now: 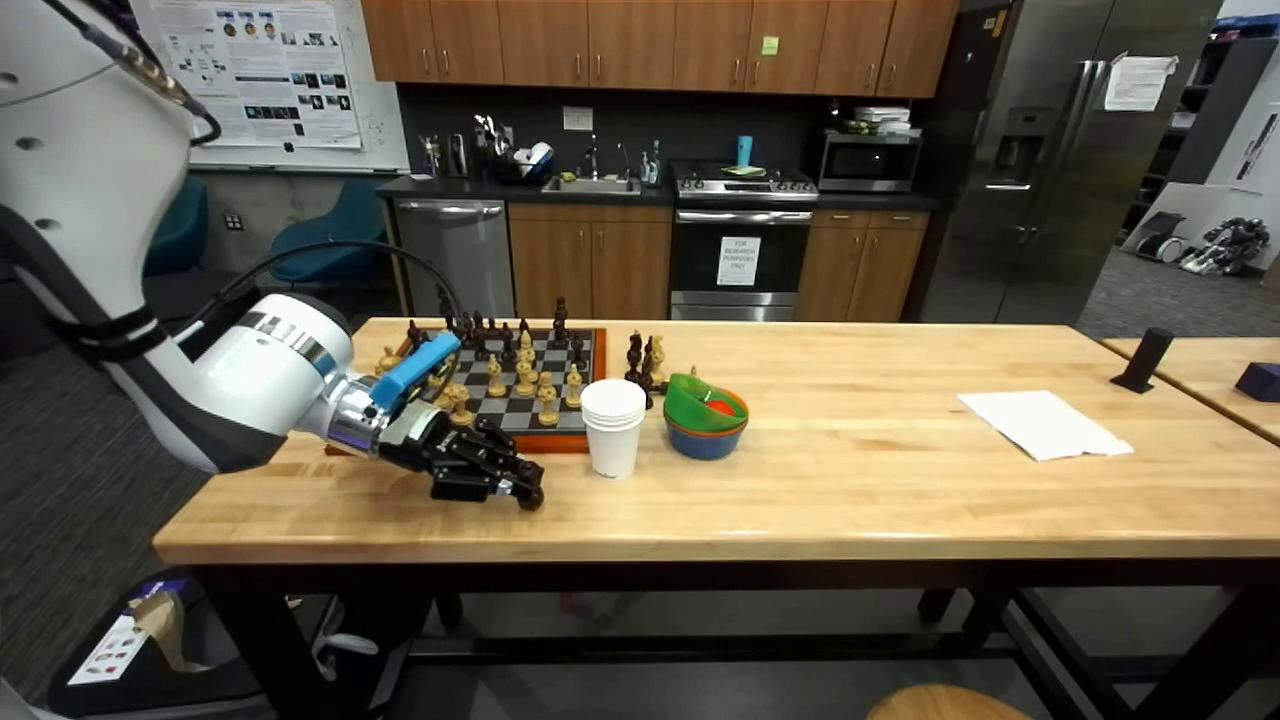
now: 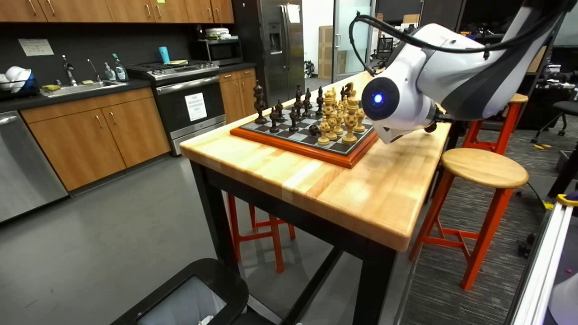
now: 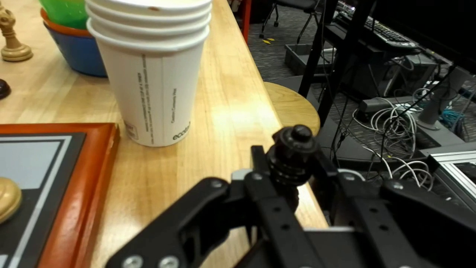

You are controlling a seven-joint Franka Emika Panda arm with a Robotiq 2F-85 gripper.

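A dark chess piece [image 3: 292,156] is pinched between the two black fingers of my gripper, its round ribbed top standing above them in the wrist view. Exterior view 1 places the gripper [image 1: 510,480] low over the table's front strip, left of the paper cups and in front of the chessboard [image 1: 524,414]. Whether the piece touches the table is hard to tell. In exterior view 2 the white arm hides the gripper. Light and dark pieces stand on the board [image 2: 303,153], and one dark piece [image 2: 314,130] there appears to lie on its side.
Stacked white paper cups [image 1: 614,432] stand just right of the gripper. Beside them sit nested bowls [image 1: 704,442], with several chess pieces [image 1: 648,360] behind. A white sheet [image 1: 1044,424] lies far right. The table's middle right is clear; its front edge is close to the gripper.
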